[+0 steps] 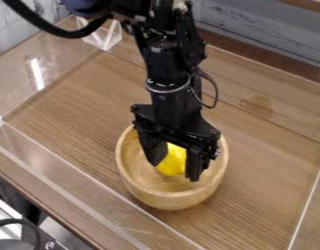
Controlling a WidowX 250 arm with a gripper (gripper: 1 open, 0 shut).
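Note:
My black gripper (174, 152) reaches down from the top centre into a light wooden bowl (170, 195). Its two fingers stand open on either side of a yellow object (172, 159) in the bowl, which is partly hidden by them. Whether they touch it I cannot tell.
The bowl stands on a wooden table (267, 146), with bare wood to its left and right. A clear object (105, 29) is at the back left. A black cable (20, 228) lies at the lower left corner.

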